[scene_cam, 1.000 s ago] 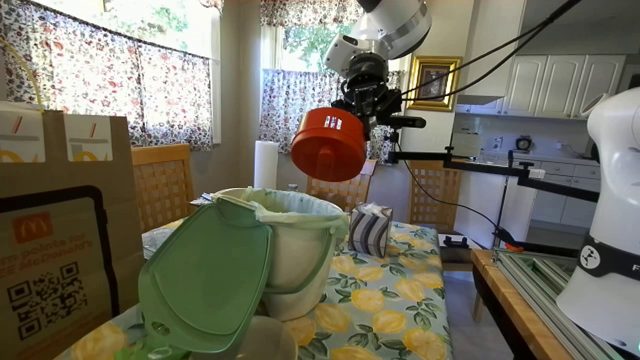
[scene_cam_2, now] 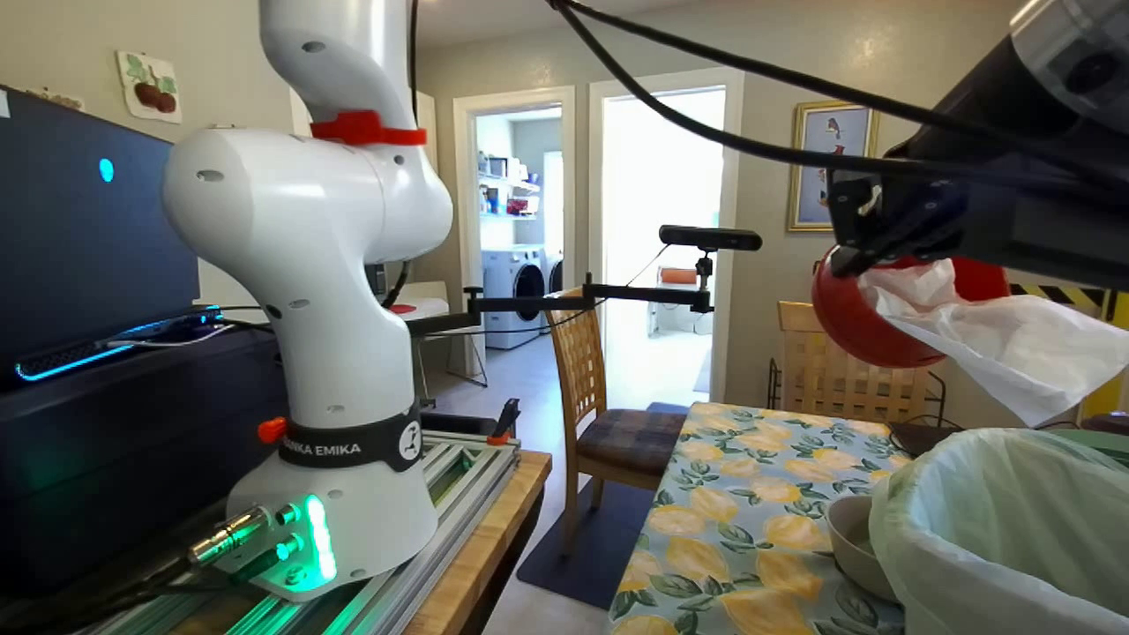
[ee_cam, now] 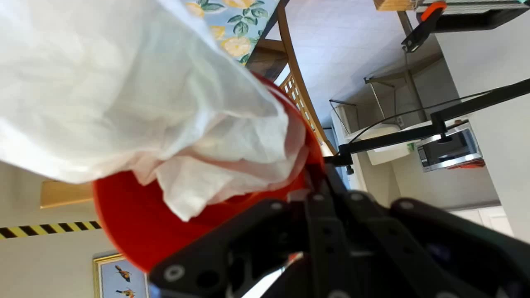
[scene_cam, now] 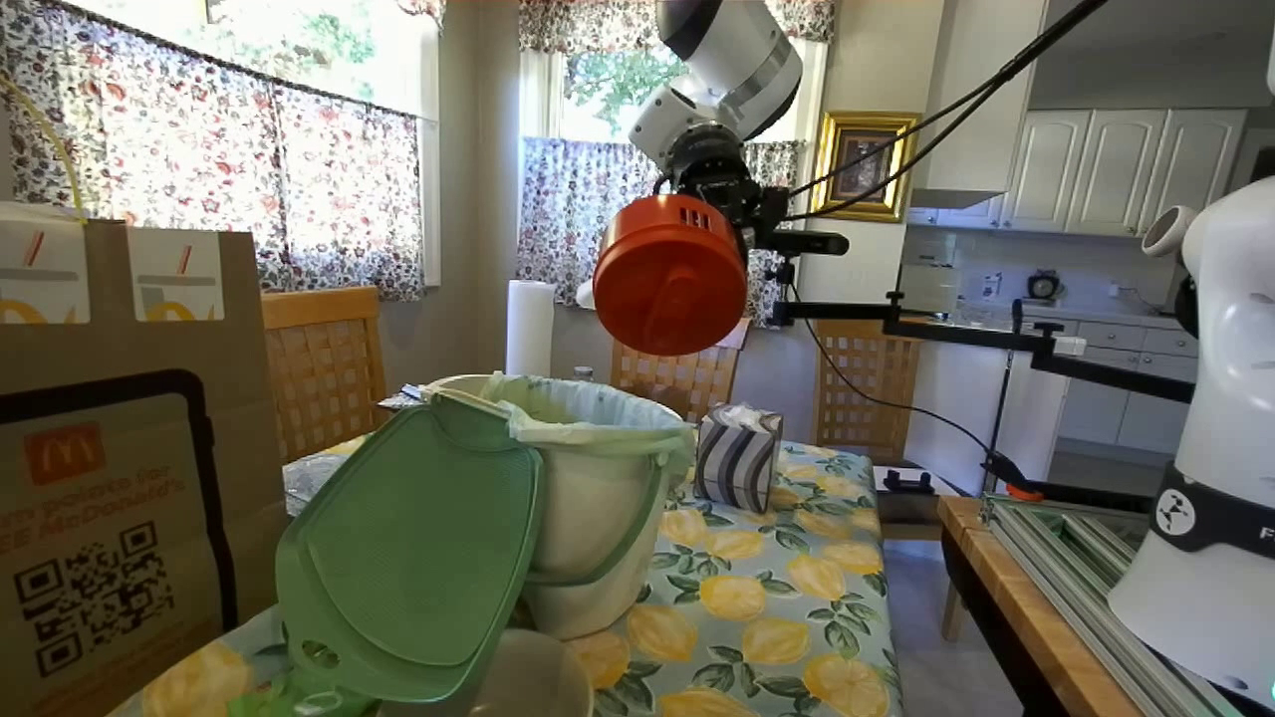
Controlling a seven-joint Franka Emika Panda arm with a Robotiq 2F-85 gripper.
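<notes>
A round red container (scene_cam_2: 873,337) hangs tilted in the air, its opening facing the bin side. Crumpled white paper (scene_cam_2: 1043,344) spills out over its rim; in the wrist view the white sheet (ee_cam: 198,119) covers much of the red inside. My gripper is shut at the container's edge, with the thin red wall between its fingers as far as shows. A pale bin (scene_cam: 604,526) with a light green liner (scene_cam_2: 984,519) stands on the table below, its green lid (scene_cam: 412,550) swung open. In exterior view 1 the container's underside hides the paper.
Beside the bin sit a striped tissue box (scene_cam: 738,460) and a beige bowl (scene_cam_2: 855,545). A paper bag (scene_cam: 131,454) stands at the left in exterior view 1. The lemon-patterned tablecloth (scene_cam: 777,597) is largely clear towards the robot. A camera arm (scene_cam: 837,311) juts over that side.
In exterior view 1 the container has risen slightly, shifted a little right and turned further over. The arm above it has swung left. The bin and lid have stayed put.
</notes>
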